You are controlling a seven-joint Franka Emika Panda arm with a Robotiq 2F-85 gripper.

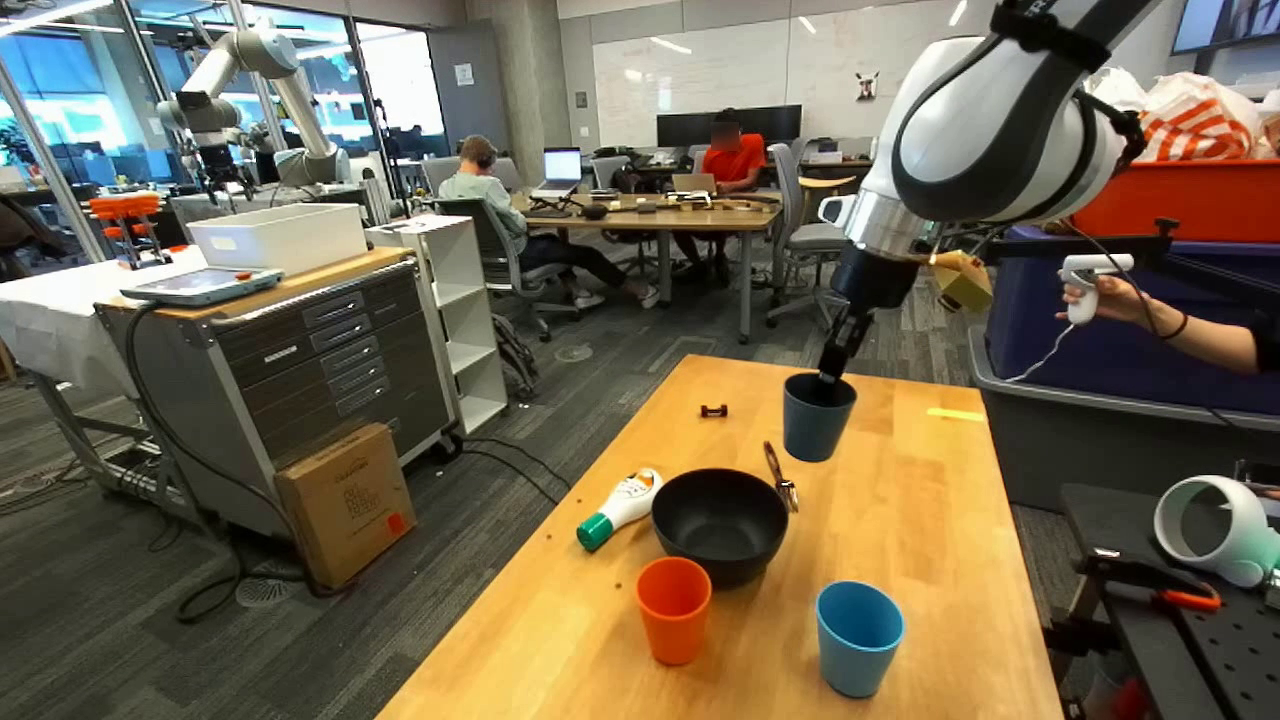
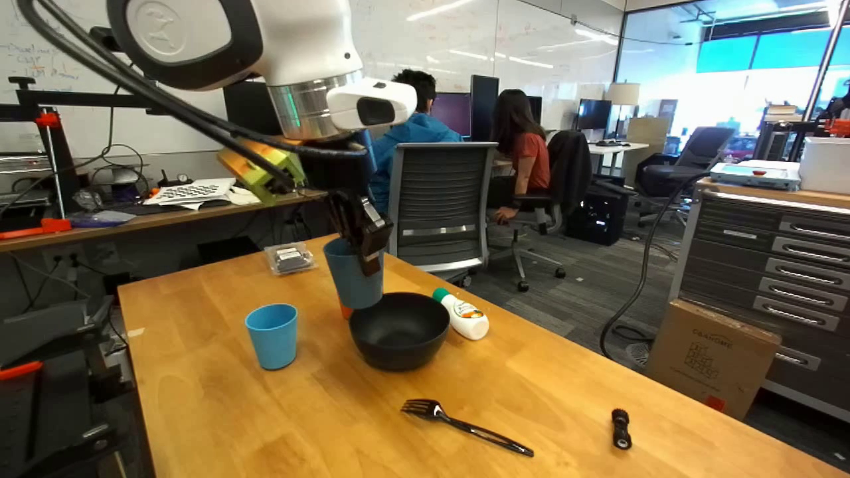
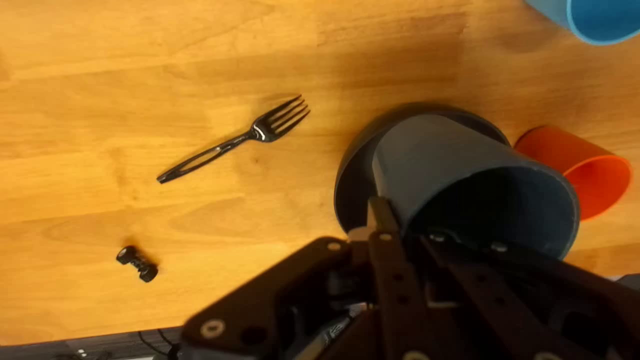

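Note:
My gripper (image 1: 828, 367) is shut on the wall of a dark blue-grey cup (image 1: 818, 422), one finger inside its mouth. The cup hangs clear of the table, upright or slightly tilted. In the wrist view the grey cup (image 3: 441, 157) overlaps the black bowl (image 3: 351, 180) and hides much of it. On the table stand the black bowl (image 1: 720, 521), an orange cup (image 1: 673, 613) just in front of it, and a light blue cup (image 1: 859, 642). Exterior view 2 shows the held cup (image 2: 350, 280) in front of the orange cup, which is mostly hidden.
A black fork (image 3: 225, 146) and a small black dumbbell-shaped piece (image 3: 138, 264) lie apart on the table. A white bottle with a green cap (image 1: 620, 509) lies beside the bowl. A clear package (image 2: 290, 258) sits near one edge. The table's right side is mostly free.

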